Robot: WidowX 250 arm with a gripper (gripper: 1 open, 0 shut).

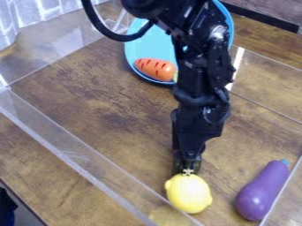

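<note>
The black gripper (189, 168) points down at the bottom centre, its tip right at the upper side of a yellow lemon (189, 194) on the wooden table. How far its fingers are apart is hard to see. A purple eggplant (262, 192) lies to the right. Behind the arm, a blue plate (150, 48) holds an orange carrot toy (154, 69).
Clear plastic walls (71, 154) edge the work area on the left and front. The wooden table (88, 106) has bare room left of the arm.
</note>
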